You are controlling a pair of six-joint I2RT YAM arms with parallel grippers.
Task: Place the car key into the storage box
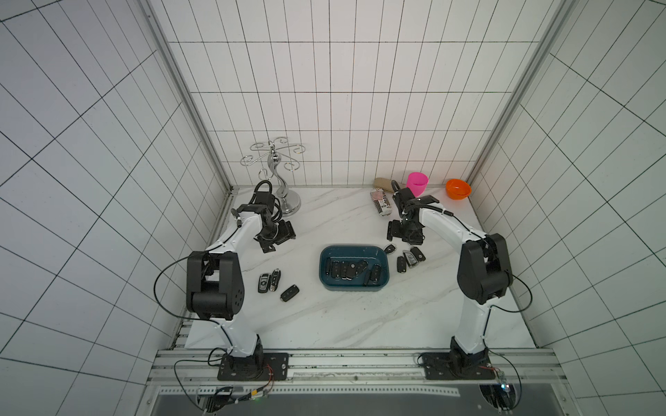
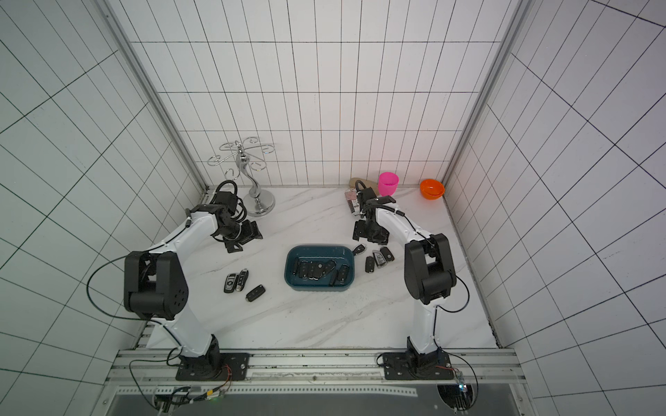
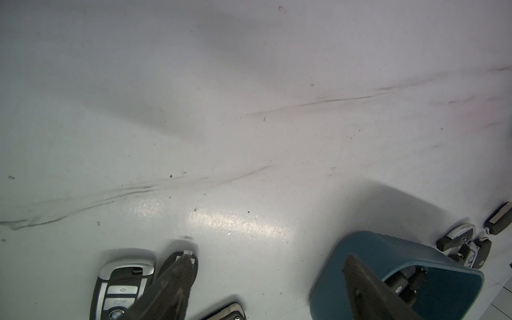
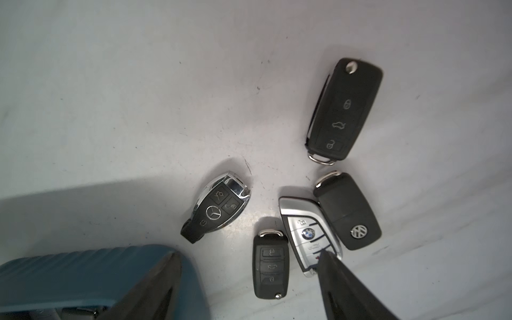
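The teal storage box (image 1: 353, 284) sits mid-table with several keys inside. My left gripper hangs open above the left side, over a silver-edged key (image 3: 120, 290) and two other keys; nothing is between its fingers. My right gripper is open, high over the keys right of the box: a Mercedes key (image 4: 216, 208), a BMW key (image 4: 306, 237), a VW key (image 4: 346, 213), a flip key (image 4: 344, 109) and a small three-button key (image 4: 270, 266), all lying on the table.
At the back stand a chrome stand (image 1: 291, 204), a striped packet (image 1: 380, 202), a pink cup (image 1: 417, 181) and an orange bowl (image 1: 458, 189). The front of the table and the space behind the box are mostly clear.
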